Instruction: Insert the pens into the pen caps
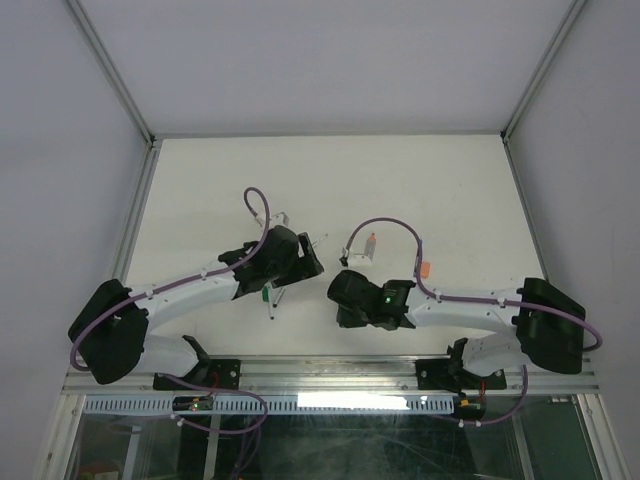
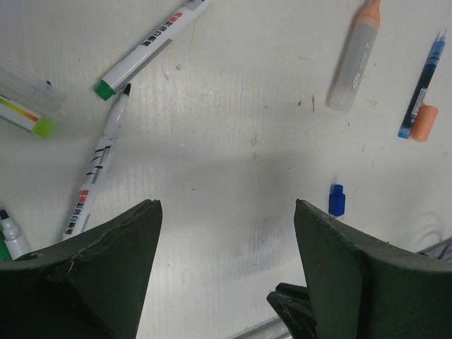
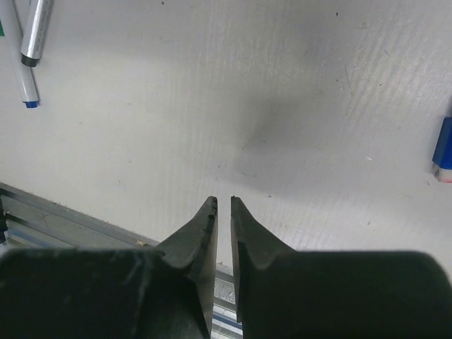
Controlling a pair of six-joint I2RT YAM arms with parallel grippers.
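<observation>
My left gripper [image 1: 303, 260] hangs over the middle-left of the table, its fingers spread wide in the left wrist view above a white marker [image 2: 97, 166]. Another white marker with a green end [image 2: 145, 51] and a clear orange-tipped pen [image 2: 353, 60] lie farther out. A blue pen [image 2: 427, 74], an orange cap [image 2: 424, 121] and a blue cap [image 2: 337, 199] are to the right. My right gripper is low at centre-right, fingertips close together with a narrow gap, over bare table; two markers [image 3: 37, 28] lie at its upper left, a blue piece [image 3: 443, 148] at its right.
More pens, including a green one [image 2: 8, 240], lie at the left. The back of the white table [image 1: 330, 175] is clear. The table's front edge with a metal rail [image 1: 310, 370] runs close by the right gripper.
</observation>
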